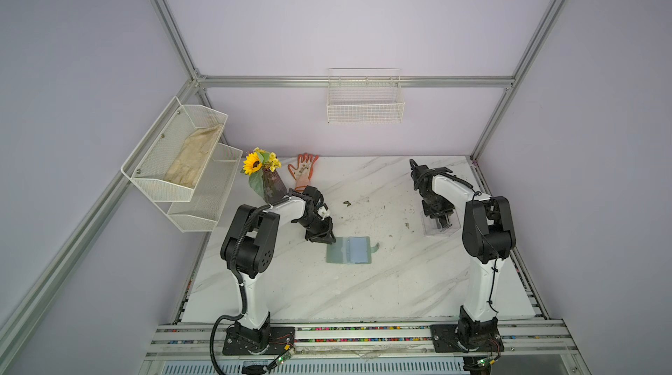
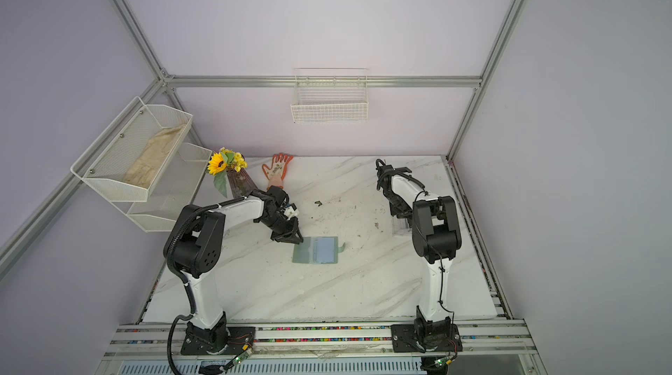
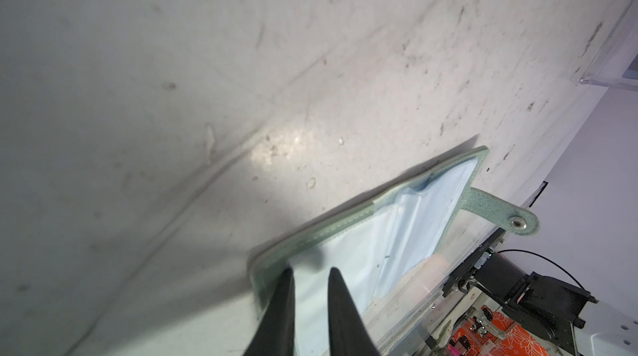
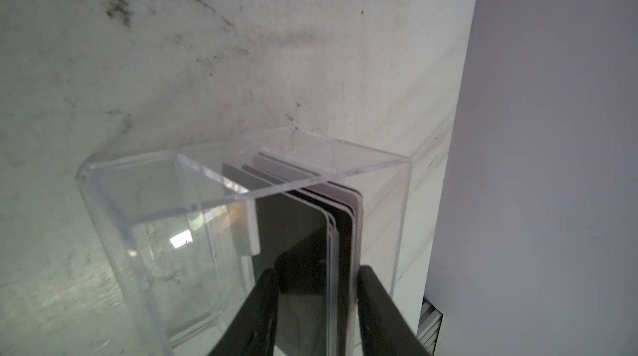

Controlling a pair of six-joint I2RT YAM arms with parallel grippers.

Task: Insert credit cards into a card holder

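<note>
A pale green open card holder [image 1: 348, 249] with clear sleeves and a snap strap lies on the table. My left gripper is at its far-left corner, fingertips low over the sleeve, slightly apart with nothing clearly between them. On the right, a clear acrylic box [image 4: 126, 223] holds several dark cards [image 4: 299, 243] standing upright. My right gripper is part open, its fingers on either side of the cards' front edges; whether they touch is unclear.
A sunflower vase [image 1: 273, 186] and an orange glove [image 1: 303, 172] lie at the back left. A wire shelf [image 1: 182, 151] is on the left wall. The table's middle and front are mostly clear.
</note>
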